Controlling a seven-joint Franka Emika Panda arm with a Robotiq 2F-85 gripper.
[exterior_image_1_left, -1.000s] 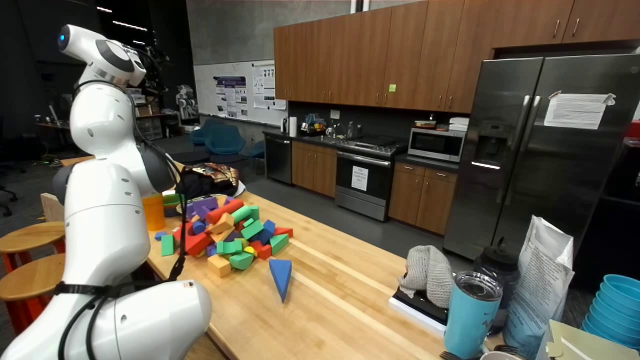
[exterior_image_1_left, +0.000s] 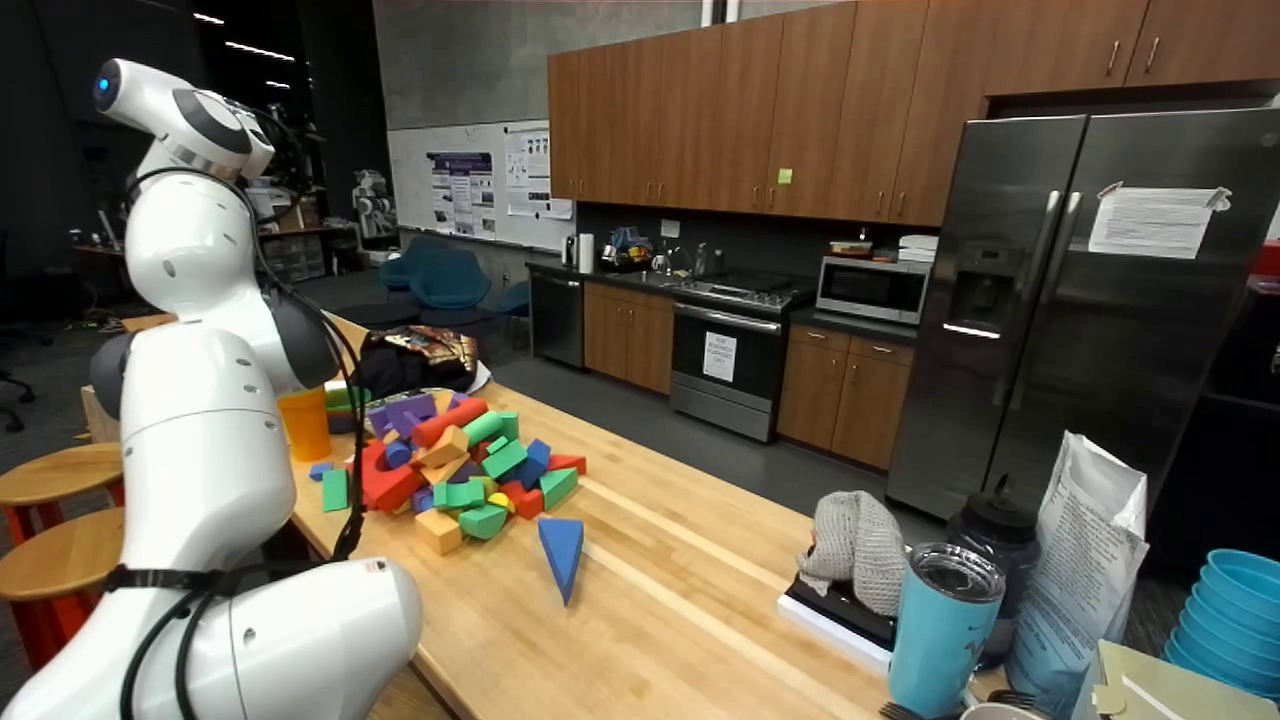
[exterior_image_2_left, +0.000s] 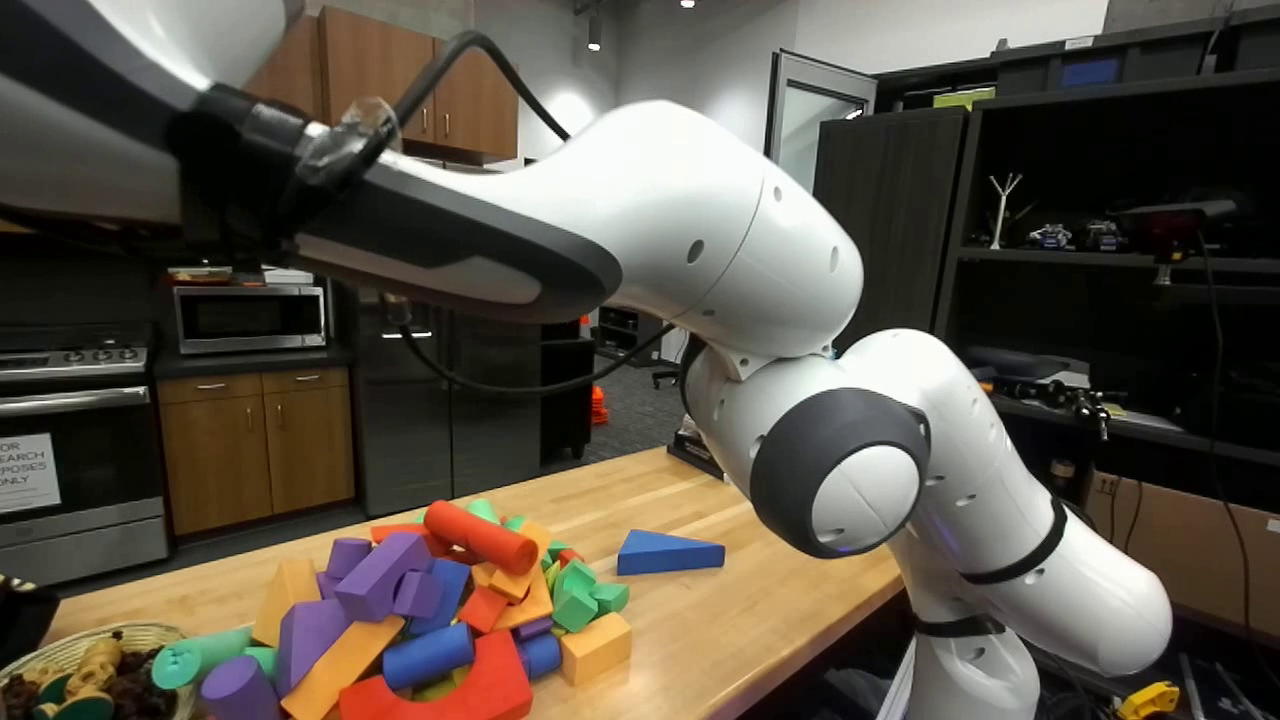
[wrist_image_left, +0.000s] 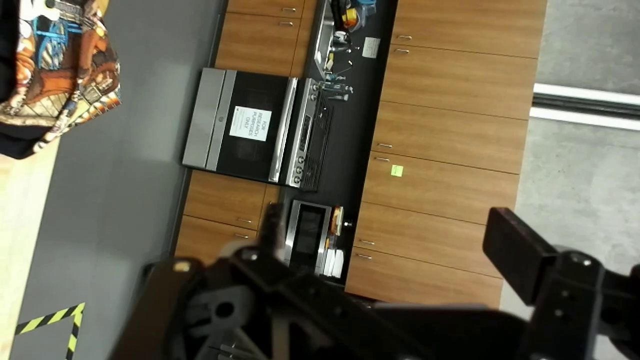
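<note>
In the wrist view my gripper is open, its two dark fingers (wrist_image_left: 519, 255) far apart with only distant kitchen cabinets seen between them. The arm is raised well above the table, and the gripper itself is hard to make out in the exterior views. On the tabletop lies a heap of coloured blocks, among them a red cylinder (exterior_image_2_left: 482, 536), a purple block (exterior_image_2_left: 384, 578) and a red arch (exterior_image_2_left: 486, 684). Apart from the heap rests a blue wedge (exterior_image_1_left: 561, 558), also visible as a long blue block (exterior_image_2_left: 669, 552) in exterior view 2.
An orange cup (exterior_image_1_left: 307, 424) and a dark patterned bag (exterior_image_1_left: 420, 358) stand behind the heap. Toward the table's other end are a blue tumbler (exterior_image_1_left: 945, 630), a grey cloth (exterior_image_1_left: 854, 546) and a paper bag (exterior_image_1_left: 1074, 564). Bare wood lies between the wedge and these.
In exterior view 1 the upper arm has swung a little to the left and its raised end sits slightly lower. The blocks and other table items are unmoved.
</note>
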